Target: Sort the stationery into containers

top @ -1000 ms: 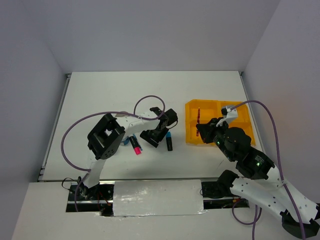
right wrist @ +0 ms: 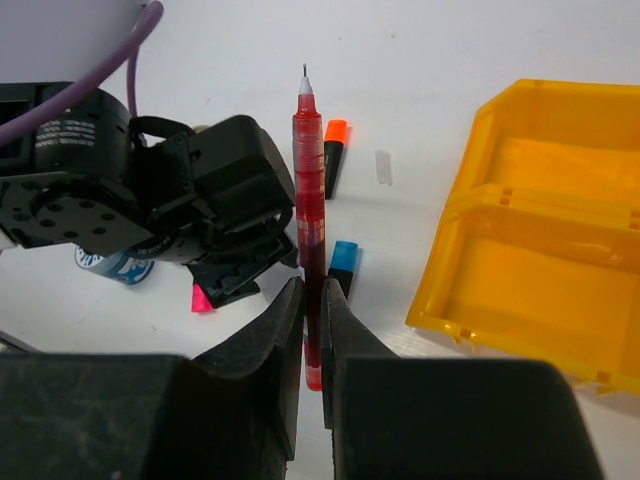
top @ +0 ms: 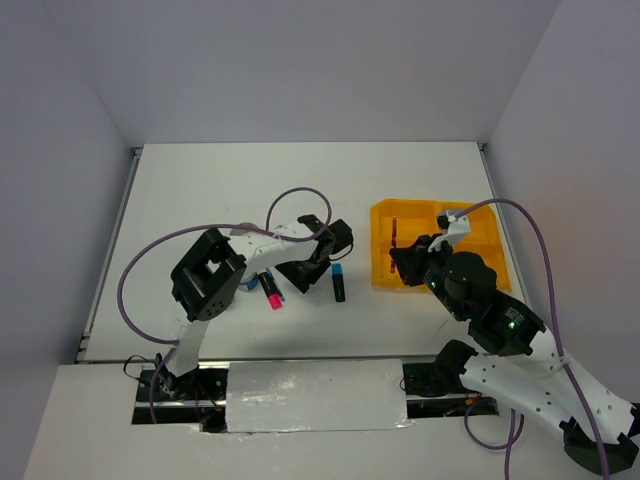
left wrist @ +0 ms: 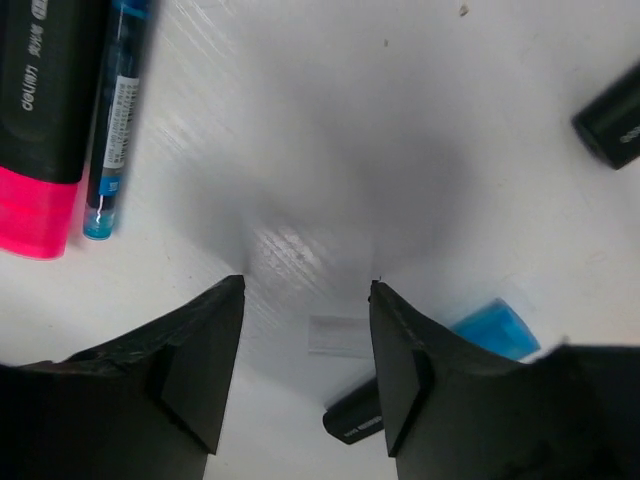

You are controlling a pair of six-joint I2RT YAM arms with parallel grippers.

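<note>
My right gripper is shut on a red pen point(right wrist: 310, 180), held upright beside the yellow container point(top: 383, 282). My left gripper hovers low over the table, part open with nothing between its fingers. In the left wrist view a pink highlighter point(left wrist: 36, 205) and a blue pen point(left wrist: 120, 120) lie left of it, and a blue-capped marker point(left wrist: 495, 330) lies partly behind its right finger. An orange-capped marker point(right wrist: 335, 140) lies just right of the red pen in the right wrist view.
A blue cylinder point(right wrist: 105, 262) stands at the left, partly hidden by the left arm. The yellow container has compartments and occupies the right of the table. The back of the white table point(top: 300, 170) is clear.
My left gripper has shifted slightly left and toward the near side. My right gripper has moved slightly left with the red pen in it.
</note>
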